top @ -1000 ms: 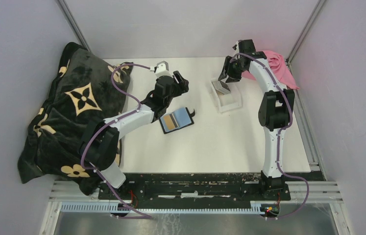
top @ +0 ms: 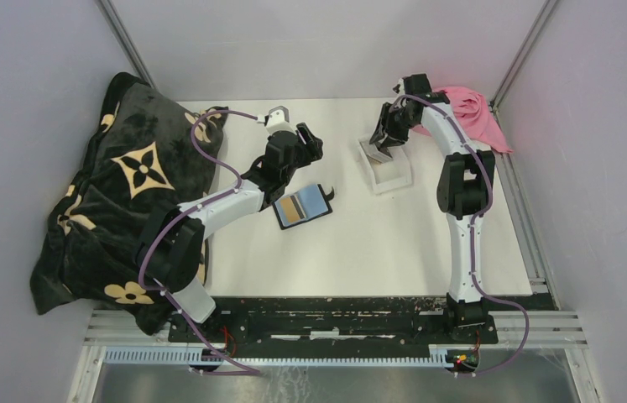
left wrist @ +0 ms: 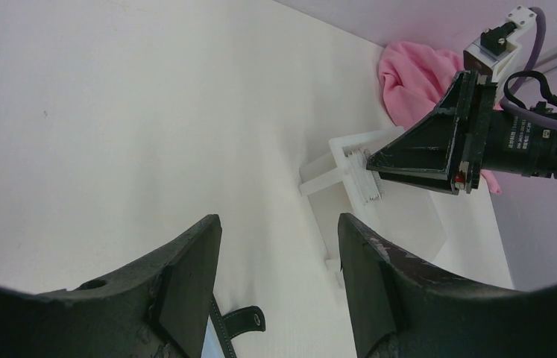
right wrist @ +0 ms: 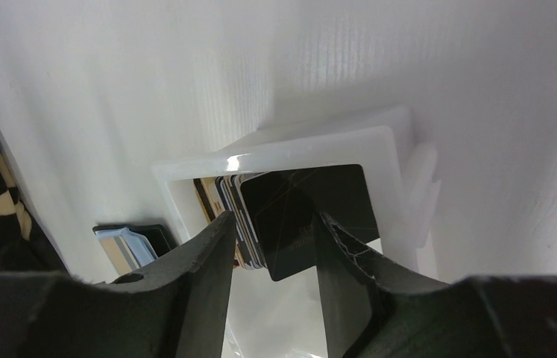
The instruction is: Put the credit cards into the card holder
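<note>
The card holder (top: 303,206), dark-edged with blue and tan inside, lies unfolded on the middle left of the table. Credit cards (right wrist: 249,216) stand stacked on edge in a white box (right wrist: 383,179), a black card (right wrist: 309,209) facing my right wrist camera. Over the box's far end is my right gripper, its fingers apart above the cards; whether they touch any is unclear. My left gripper hovers above the table with open, empty fingers, up and to the right of the holder; only the holder's strap (left wrist: 245,321) and an edge show in its view.
A pink cloth (top: 471,115) is bunched at the back right corner, behind the right arm. Along the left side lies a dark patterned cloth (top: 138,180). The table's front and middle are clear.
My right gripper has moved slightly forward and lower over the box, now hiding more of the cards. The left arm and the card holder have stayed put.
</note>
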